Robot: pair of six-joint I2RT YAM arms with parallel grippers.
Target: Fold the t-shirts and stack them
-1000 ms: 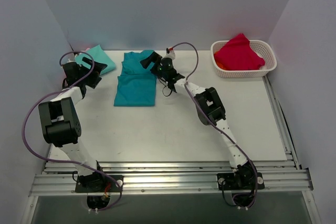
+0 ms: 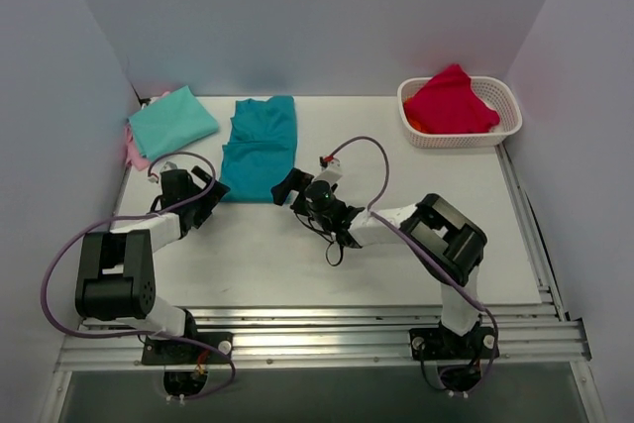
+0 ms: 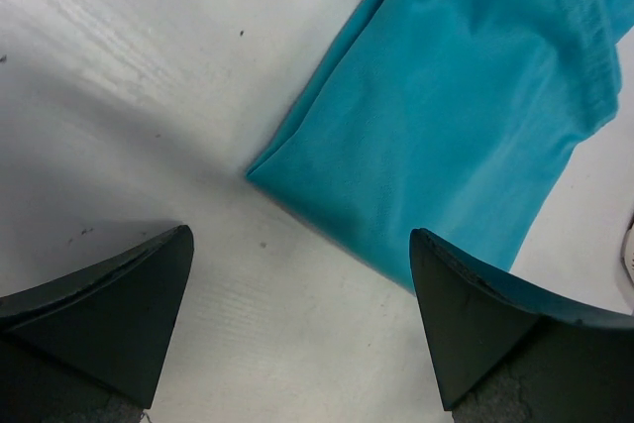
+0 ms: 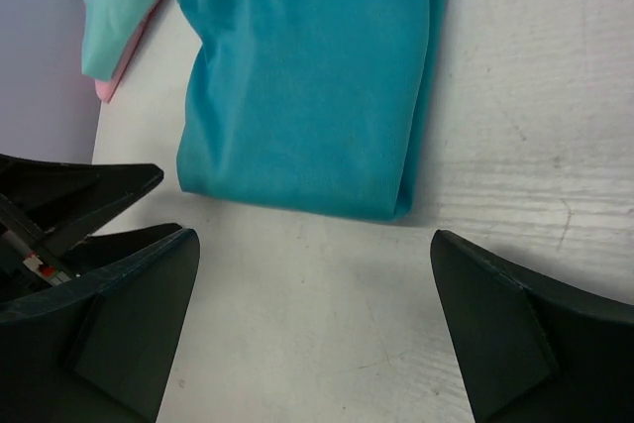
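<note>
A teal t-shirt (image 2: 258, 165) (image 3: 436, 136) (image 4: 297, 116) lies partly folded at the back centre-left of the white table. My left gripper (image 2: 208, 185) is open at its lower left corner, hanging over the table with nothing between the fingers. My right gripper (image 2: 289, 187) stands open by its lower right corner, also empty. A lighter turquoise folded shirt (image 2: 173, 123) sits on pink cloth (image 2: 134, 151) at the back left.
A white basket (image 2: 495, 141) holding red cloth (image 2: 451, 101) stands at the back right. The middle and front of the table (image 2: 248, 264) are bare.
The shirt looks unchanged.
</note>
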